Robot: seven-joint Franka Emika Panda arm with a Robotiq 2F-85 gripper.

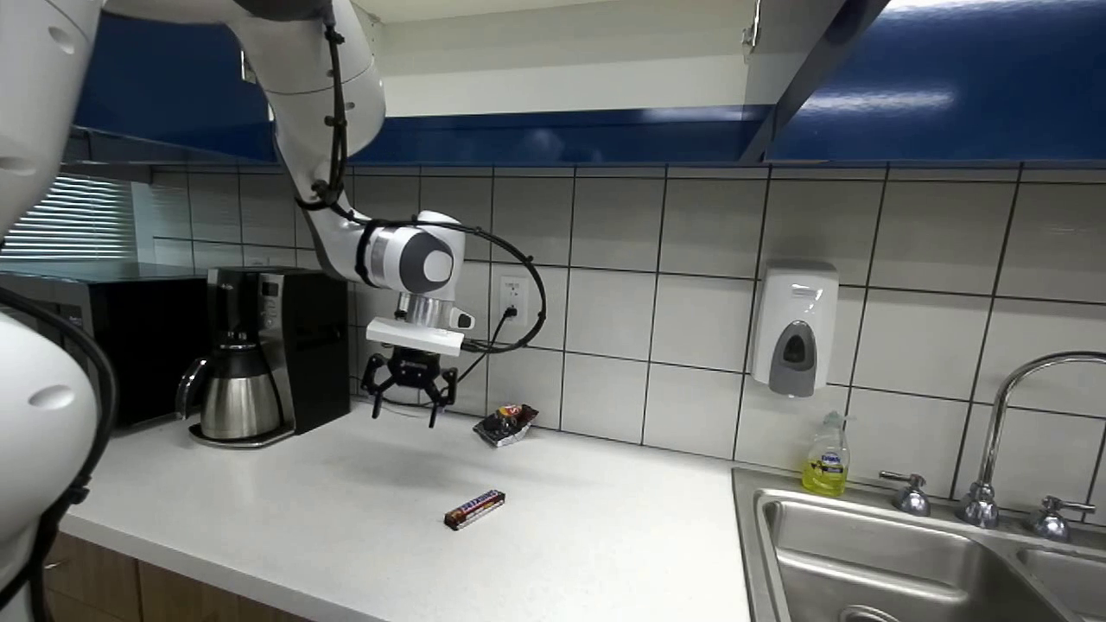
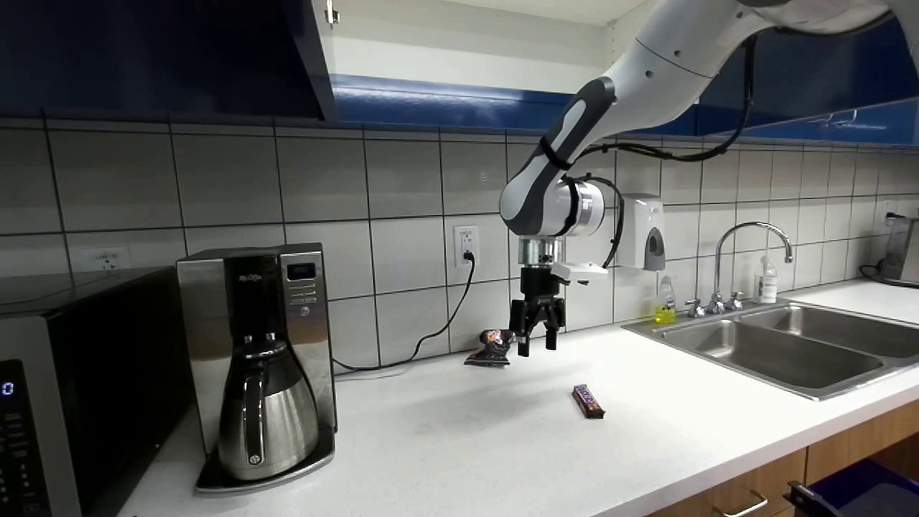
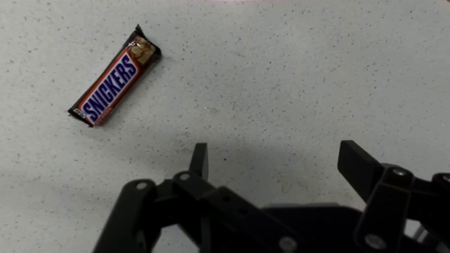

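My gripper hangs in the air above the white counter, open and pointing down, with bare counter showing between its fingertips in the wrist view. A Snickers bar in a brown wrapper lies flat at the upper left of that view, apart from the fingers. The same bar rests nearer the counter's front than my gripper in exterior view 1. Close to the tiled wall sits a crumpled dark snack bag; in exterior view 2 my gripper partly overlaps this bag.
A coffee maker with a steel carafe and a black microwave occupy the left. On the right are the sink, a soap bottle and a wall dispenser. Mid-counter is otherwise clear. An open cabinet is overhead.
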